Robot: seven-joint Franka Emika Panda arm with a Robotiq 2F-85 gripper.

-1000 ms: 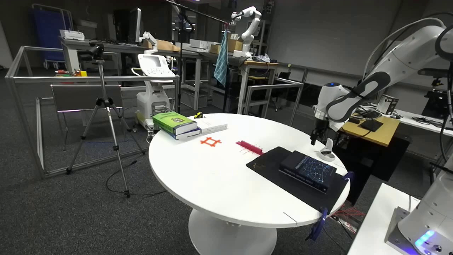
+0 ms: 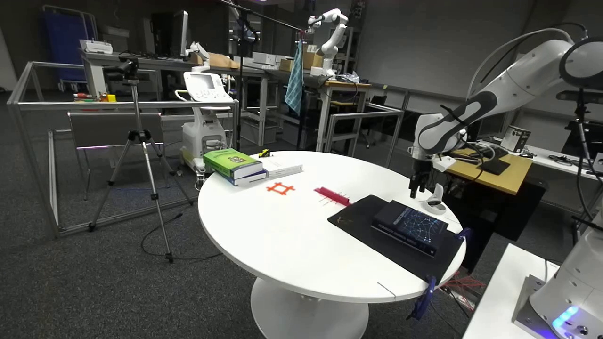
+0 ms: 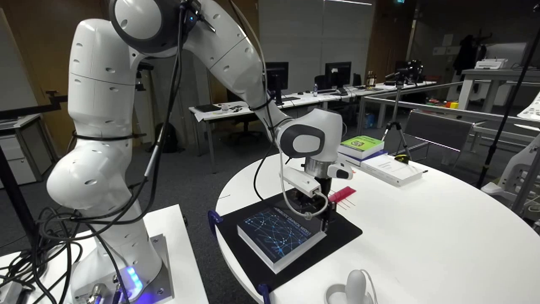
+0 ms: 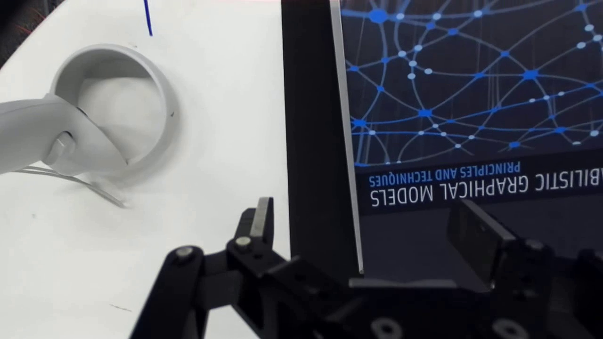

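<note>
A thick dark book (image 3: pixel 277 230) with a blue network pattern lies flat on a black mat (image 3: pixel 340 235) on the round white table. My gripper is open, its fingers wide apart and nothing held between them. In the wrist view one finger (image 4: pixel 263 220) appears over white tabletop beyond the mat, while the opposite finger (image 4: pixel 480 240) overlaps the book's cover. The book's pale edge runs between them. From exterior view 1, the gripper (image 2: pixel 418 186) hangs at the book's far side; its exact height above the book cannot be told.
A white ring-shaped controller (image 4: pixel 116 107) lies beside the mat. A red comb-like piece (image 2: pixel 333 196), an orange frame (image 2: pixel 281 189), a green book (image 2: pixel 232 163) and a white book (image 2: pixel 282 166) occupy the table's far part. Blue clamps (image 2: pixel 430 294) grip the edge. Much of the table's front is bare.
The arm and hand have shifted left in exterior view 1, and the hand hangs more upright. The book, mat and controller have stayed put.
</note>
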